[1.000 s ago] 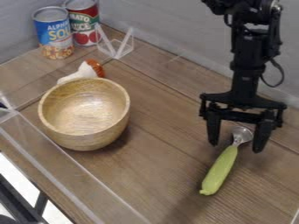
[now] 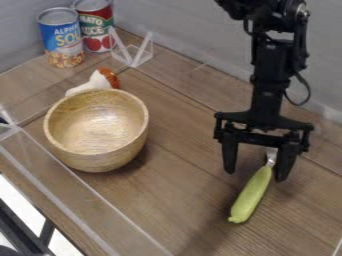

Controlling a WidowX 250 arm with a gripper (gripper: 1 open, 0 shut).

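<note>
My black gripper [image 2: 255,160] hangs over the right side of the wooden table, open, its two fingers either side of the metal upper end of a utensil with a long pale green handle. The spoon lies on the table, its handle pointing toward the front. Whether the fingers touch it I cannot tell.
A wooden bowl [image 2: 95,145] stands on the left. Behind it lies a white object with an orange-red end [image 2: 104,82]. Two cans, blue [image 2: 63,38] and red [image 2: 96,25], stand at the back left corner against the wall. The middle of the table is clear.
Over the last second my gripper has moved a little left and lower, over the upper end of the green-handled spoon. The objects on the table look unmoved.
</note>
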